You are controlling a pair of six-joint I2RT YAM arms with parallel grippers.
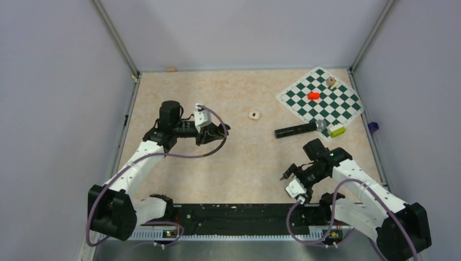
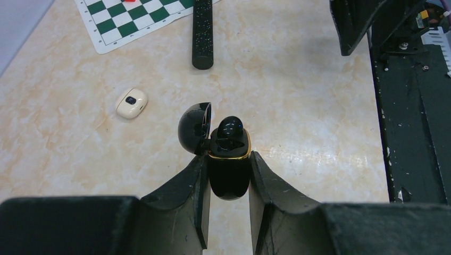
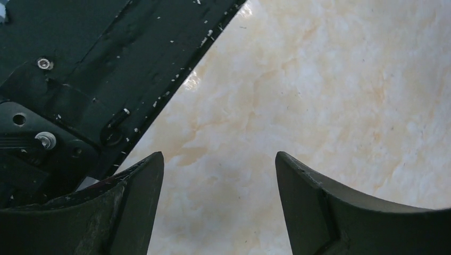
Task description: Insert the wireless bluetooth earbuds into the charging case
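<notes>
Shut on the black charging case, my left gripper holds it upright above the table in the left wrist view. The lid (image 2: pixel 194 127) of the case (image 2: pixel 230 178) stands open to one side, and a gold line runs round its rim. A glossy black earbud (image 2: pixel 230 127) sits in the open top; how deep it is seated I cannot tell. My right gripper is open over bare table near the front edge, apart from the case, with nothing between its fingers. No second earbud can be made out.
A white case (image 1: pixel 254 115) lies at mid-table. To its right are a black microphone (image 1: pixel 295 130), a green-and-white chessboard (image 1: pixel 304 87), a red block (image 1: pixel 313 95) and a yellow-green item (image 1: pixel 337 130). The centre front of the table is clear.
</notes>
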